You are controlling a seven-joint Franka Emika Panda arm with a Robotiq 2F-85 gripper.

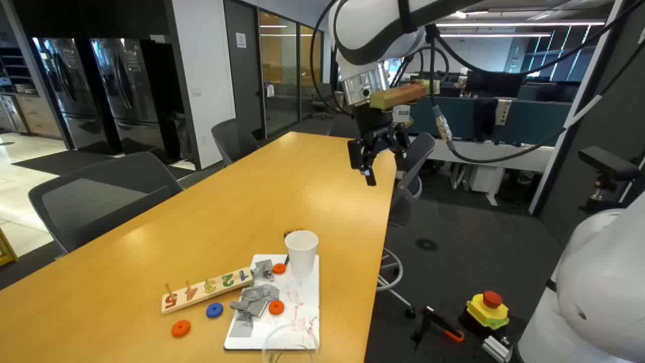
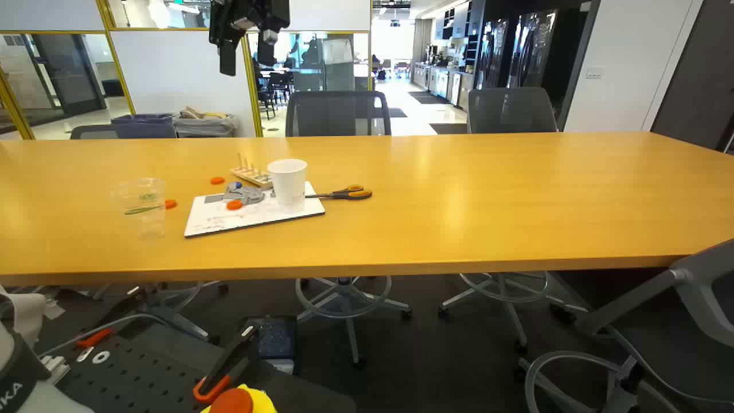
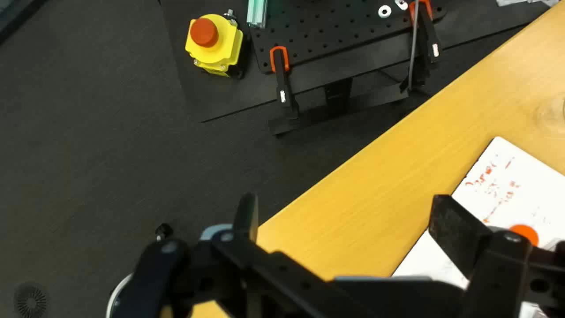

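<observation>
High over the table's edge hangs my gripper (image 1: 385, 172), well away from every object on the table. In the wrist view its black fingers (image 3: 456, 233) stand wide apart, open, with nothing between them. A white cup (image 2: 287, 184) stands upright at one end of the whiteboard (image 2: 220, 219). Grey cloth-like pieces (image 1: 258, 297) and orange rings (image 1: 276, 307) lie on that board. Beside it is a wooden number board (image 1: 207, 290) with pegs. A blue ring (image 1: 214, 310) and another orange ring (image 1: 181, 328) rest on the bare tabletop.
A clear cup (image 2: 142, 205) stands near the whiteboard. Scissors (image 2: 344, 193) lie partly behind the white cup. Chairs (image 1: 103, 194) line the table (image 2: 516, 199), whose far stretch is bare. An emergency stop (image 1: 487, 308) sits by the robot base.
</observation>
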